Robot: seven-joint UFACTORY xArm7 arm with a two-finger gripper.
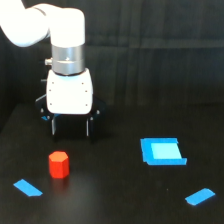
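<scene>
The white robot arm reaches down in the upper left, its gripper [71, 124] hanging open over the dark table with nothing visible between the fingers. Below it sits a red hexagonal block [59, 165]. To the right lies a pale square edged with blue tape [163, 158].
Blue tape strips lie at the front left [27, 187] and front right [200, 196]. Another blue piece is partly hidden behind the gripper. The rest of the black table [120, 190] is clear, backed by a dark curtain.
</scene>
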